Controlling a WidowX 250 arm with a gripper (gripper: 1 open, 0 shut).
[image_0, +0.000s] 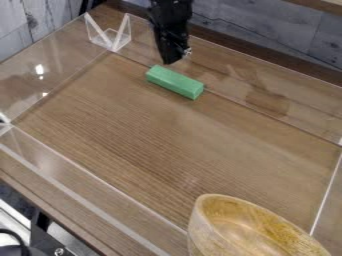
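My gripper (174, 50), black and small in view, is at the top centre, just above and behind a green block (174, 83) that lies flat on the wooden table (147, 150). I cannot tell whether its fingers are open or shut.
A clear plastic item (110, 32) stands at the back left. A large yellow bowl-like object (241, 230) sits at the front right. The middle and right of the table are otherwise clear.
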